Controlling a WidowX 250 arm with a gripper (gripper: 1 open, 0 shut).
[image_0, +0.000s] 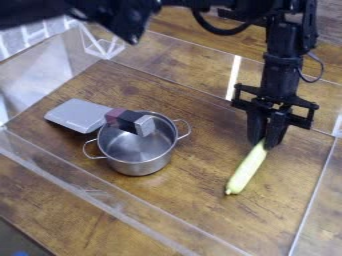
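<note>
A spoon with a pale yellow-green handle (246, 167) lies slanted on the wooden table at the right, its upper end at my black gripper (265, 138). The gripper is shut on that upper end and points down from the arm at the top right. A steel pot (136, 153) with two side handles stands left of the spoon, apart from it.
A grey flat object (78, 116) lies at the upper left of the pot, with a dark-red and silver block (134, 123) over the pot's back rim. Clear panels edge the table. The middle back of the table (174, 70) is clear.
</note>
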